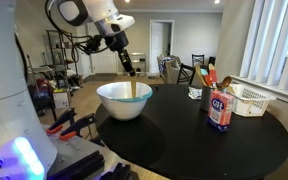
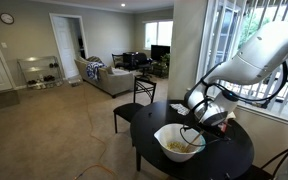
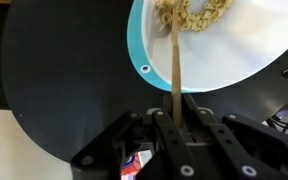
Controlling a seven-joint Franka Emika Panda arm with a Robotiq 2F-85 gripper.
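Observation:
A white bowl with a teal-marked rim (image 1: 117,105) stands at the table's near left edge in the first exterior view. My gripper (image 1: 132,73) is over it, shut on a wooden utensil (image 1: 134,92) whose lower part reaches down into the bowl. From the wrist, the utensil (image 3: 176,60) runs out of the gripper to yellowish food pieces (image 3: 206,14) inside the bowl (image 3: 219,60). The second exterior view shows the bowl (image 2: 163,137) with the arm close above it; the utensil is hard to make out there.
A red and blue package (image 1: 220,110) stands on the dark round table (image 1: 174,135). Behind it are a utensil holder (image 1: 206,97) and a white basket (image 1: 250,99). Open table lies between bowl and package. A dark chair (image 2: 138,96) stands beside the table.

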